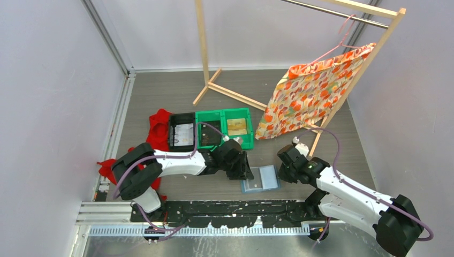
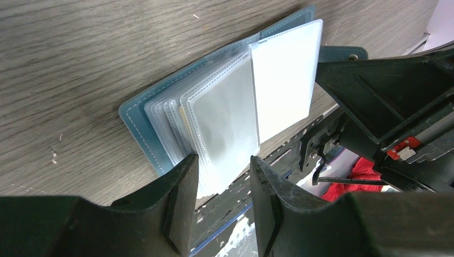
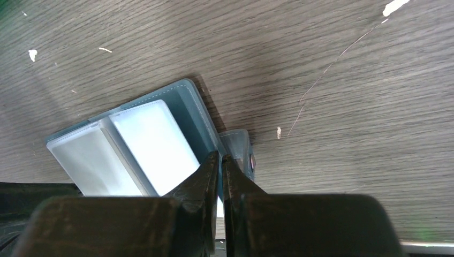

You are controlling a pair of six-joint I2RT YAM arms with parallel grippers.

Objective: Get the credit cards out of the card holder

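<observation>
The card holder (image 1: 269,177) lies open on the table between my two grippers, blue-edged with clear and white sleeves. In the left wrist view, a stack of clear sleeves (image 2: 225,115) lifts slightly apart on the blue cover (image 2: 140,124). My left gripper is partly open over the near edge of that stack, its fingers apart. At the holder's right edge is my right gripper, with only a narrow gap between its fingers. Beside it a small clasp strap (image 3: 239,147) sticks out from the cover. Whether the sleeves contain cards is unclear.
Behind my left arm stand a black tray (image 1: 171,140) and a green divided tray (image 1: 251,140) containing flat items. A patterned cloth (image 1: 316,88) hangs on a wooden rack at the back right. Red cloth (image 1: 159,128) lies at left.
</observation>
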